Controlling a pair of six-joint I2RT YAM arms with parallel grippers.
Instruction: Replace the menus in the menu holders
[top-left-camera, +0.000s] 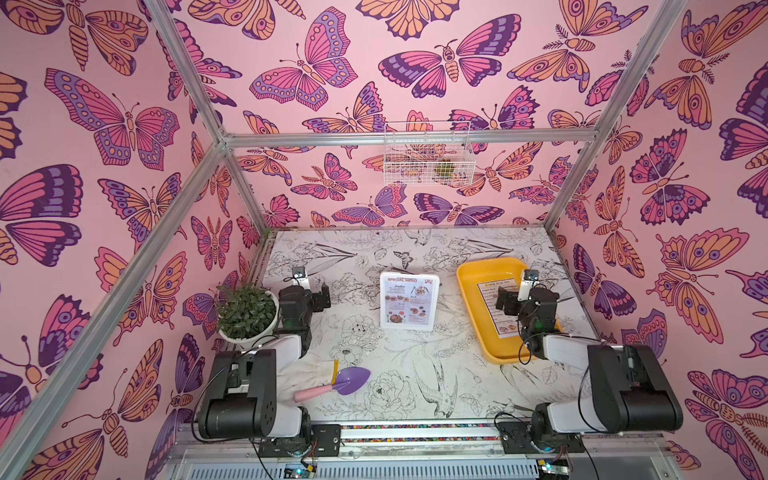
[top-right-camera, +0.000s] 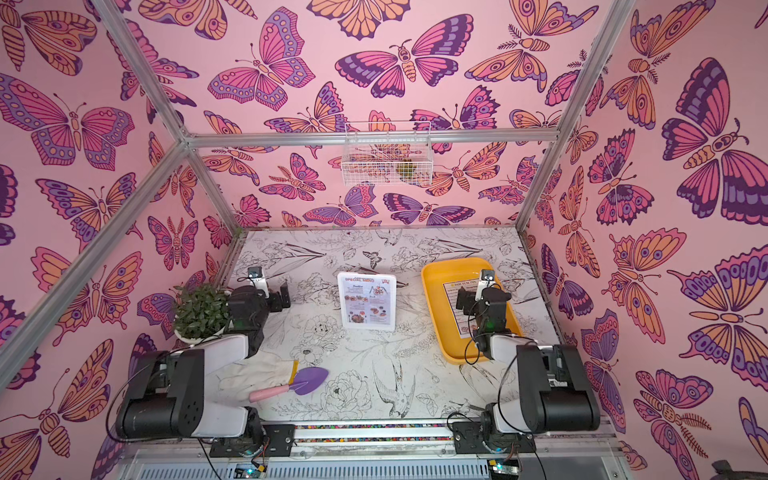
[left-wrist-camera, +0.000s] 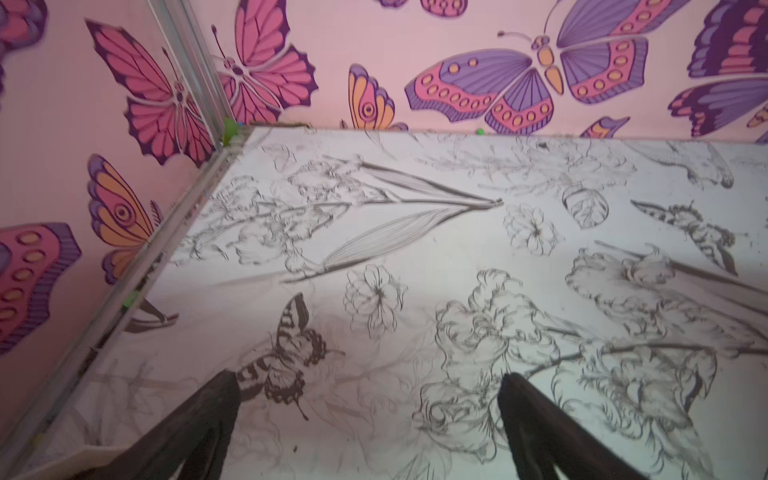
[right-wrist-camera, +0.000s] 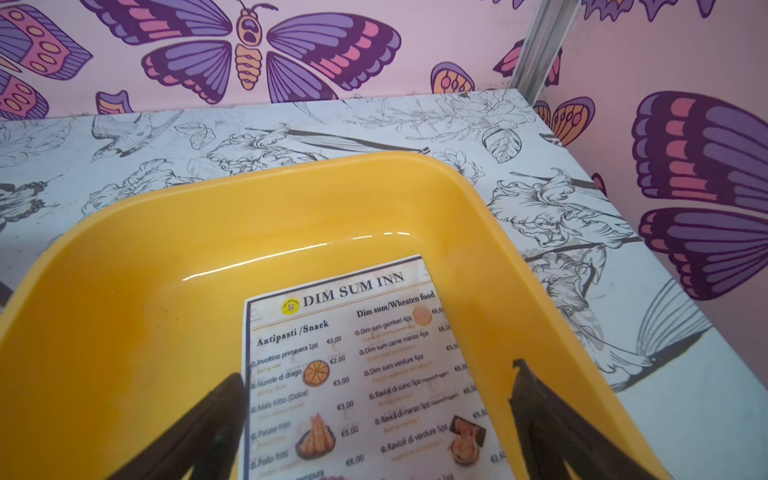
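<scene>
Near the table's middle stands a white menu holder (top-left-camera: 409, 301) with a "Special Menu" sheet (top-right-camera: 367, 300) showing in its front. To its right, a "Dim Sum Inn" menu (right-wrist-camera: 360, 368) lies flat inside the yellow tray (right-wrist-camera: 264, 200). Above that tray my right gripper hangs open, its dark fingers on either side of the sheet in the right wrist view and nothing held. My left gripper is open and empty over bare tablecloth at the left, well apart from the holder.
A potted plant (top-left-camera: 246, 312) stands at the left edge beside my left arm. Pale gloves (top-right-camera: 264, 374) and a purple trowel (top-left-camera: 350, 380) lie at the front left. A wire basket (top-left-camera: 429, 164) hangs on the back wall. Cloth around the holder is clear.
</scene>
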